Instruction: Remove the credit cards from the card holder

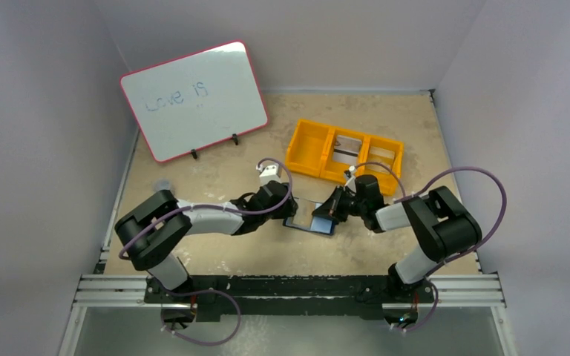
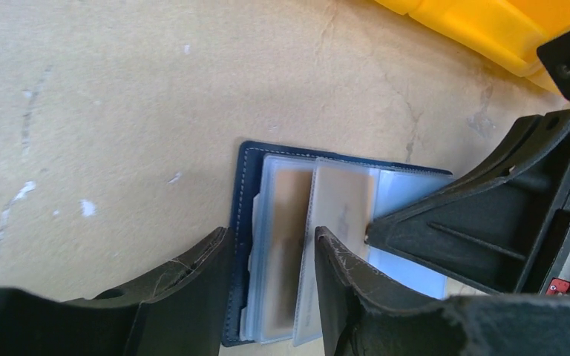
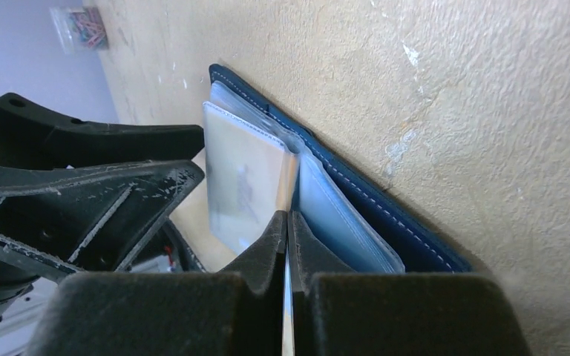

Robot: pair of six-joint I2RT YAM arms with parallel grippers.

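The card holder [image 1: 303, 215] lies open on the table, navy with clear sleeves; in the right wrist view its sleeves [image 3: 243, 170] are fanned up. My left gripper [image 1: 286, 207] is at the holder's left end, open, with its fingers either side of the sleeve edges in its wrist view. My right gripper [image 1: 326, 210] is over the holder's right part, shut with nothing visible between its fingertips, which touch or nearly touch the sleeves. Whether any card is inside the sleeves is unclear.
An orange three-compartment tray [image 1: 308, 144] with items inside stands behind the holder. A whiteboard [image 1: 193, 100] is at the back left, a small clear container [image 3: 80, 30] on the left. The front of the table is mostly clear.
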